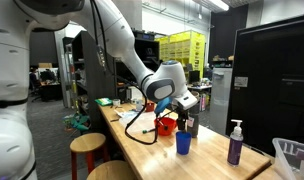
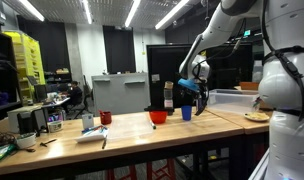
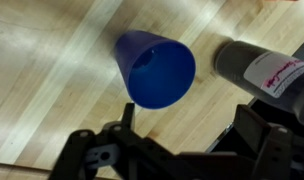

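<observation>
A blue cup (image 3: 142, 62) stands on the wooden table with its open mouth toward the camera in the wrist view. My gripper is open, its fingers spread wide below the cup in that view, and nothing lies between them. Exterior view 1 has the blue cup (image 1: 183, 144) near the table's right part, with the gripper above and behind it. From the other side, the blue cup (image 2: 188, 114) appears below the arm's end. Cup and gripper look apart.
A dark bottle with a white label (image 3: 275, 72) stands close to the cup, near my right finger. A red bowl (image 1: 165, 127) lies behind the cup, and a purple pump bottle (image 1: 235, 146) stands to the right. A clear bin (image 1: 292, 158) sits at the right edge. The table in front of the blue cup is bare.
</observation>
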